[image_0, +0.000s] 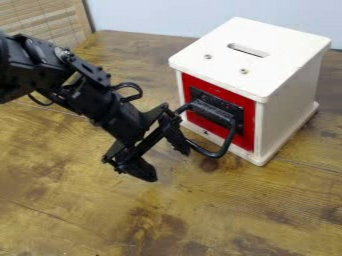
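Observation:
A white box (274, 70) with a slot and two small screws on top stands on the wooden table. Its red front panel (201, 120) carries a black mechanism (214, 108) with a bent black handle (227, 140) sticking out. My black gripper (158, 160) is low in front of the box, just left of the handle, with its fingers spread apart and nothing clearly between them. Whether it touches the handle is hard to tell.
The wooden table (201, 220) is clear in front and to the right. A pale wall runs along the back, with a slatted wooden panel (40, 20) at the back left.

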